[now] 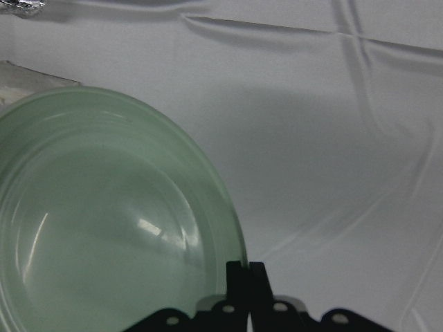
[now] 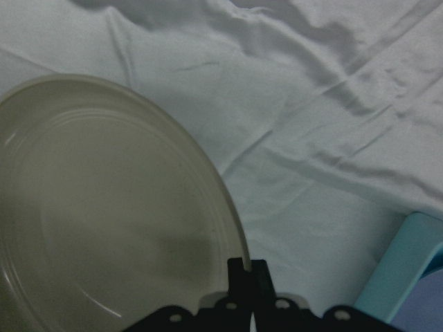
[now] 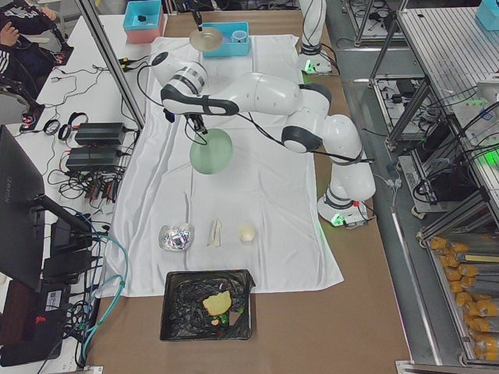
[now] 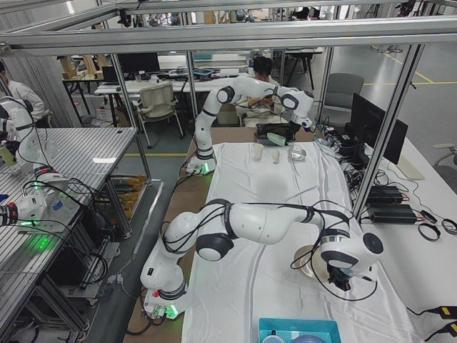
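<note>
A green plate (image 3: 210, 156) is in the middle of the white cloth. My left gripper is shut on its rim, as the left wrist view shows. A beige plate (image 2: 104, 207) hangs at the far end beside a blue bin (image 3: 214, 47), with my right gripper shut on its rim. Near the cloth's front lie a crumpled foil piece (image 3: 175, 238), a pale strip (image 3: 215, 232) and a round cream item (image 3: 246, 232).
A black lined tray (image 3: 187, 304) with food scraps sits in front of the cloth. Monitors and cables (image 3: 86, 179) crowd the left side. The cloth's right front is clear.
</note>
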